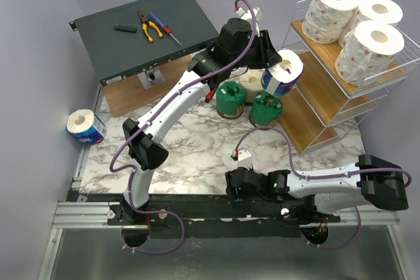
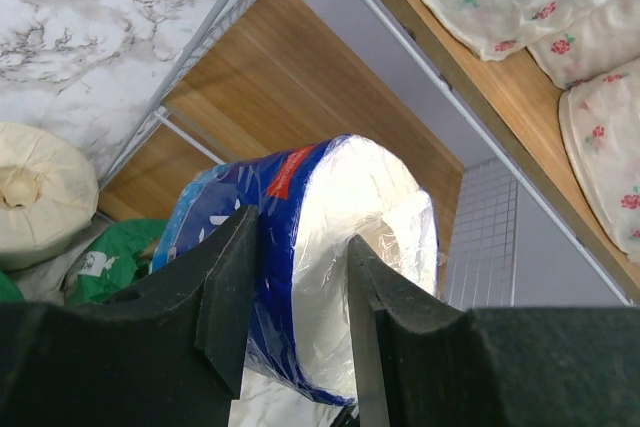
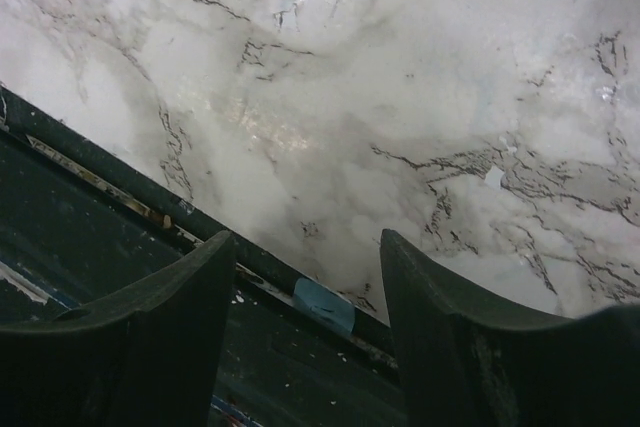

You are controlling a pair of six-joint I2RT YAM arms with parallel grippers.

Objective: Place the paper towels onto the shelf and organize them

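Observation:
My left gripper is shut on the wall of a blue-and-white paper towel roll [image 2: 325,192], one finger outside and the other by its core. In the top view this roll [image 1: 289,69] hangs tilted at the shelf's left side, near the middle board [image 1: 321,90]. On the shelf's top board [image 1: 320,45] stand three floral-wrapped rolls [image 1: 369,49]. A second blue-and-white roll [image 1: 82,124] sits at the table's far left. My right gripper is open above the table's front edge, empty between its fingers.
Two green-wrapped rolls [image 1: 230,100] and a pale roll [image 1: 252,82] stand on the marble table left of the shelf. Wire side rails [image 1: 387,78] edge the boards. A dark panel [image 1: 147,31] with pliers and a screwdriver lies at the back left. The table's middle is clear.

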